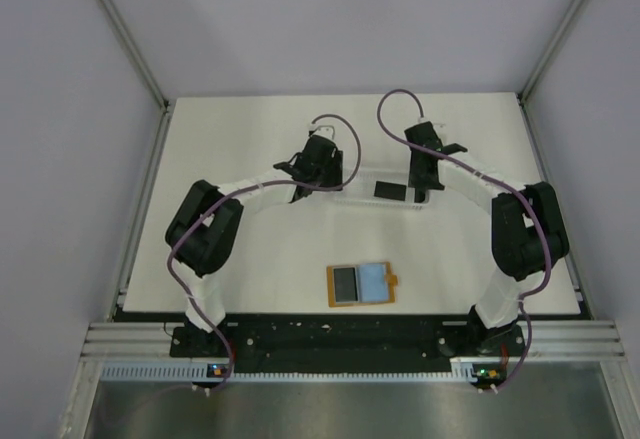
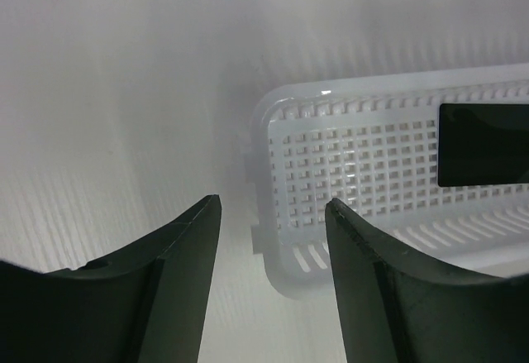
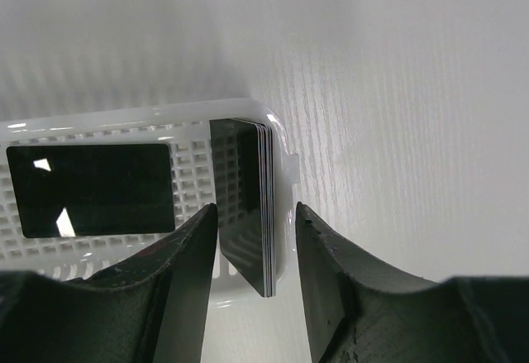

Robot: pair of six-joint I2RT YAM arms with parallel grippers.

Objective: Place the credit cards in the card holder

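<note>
A white plastic basket [image 1: 365,199] lies mid-table. In it one black card [image 3: 95,189] lies flat, and several black cards [image 3: 244,189] stand stacked against its right end. My left gripper hovers at the basket's left end, fingers apart with nothing between them. My right gripper is open over the stacked cards at the right end, the cards' edge showing between its fingertips from above. A tan card holder [image 1: 393,281] with a dark grey panel and a light blue panel lies at the front middle.
The table [image 1: 220,129] is clear around the basket and holder. Side walls stand beyond the table's left and right edges; both arms reach in from the front.
</note>
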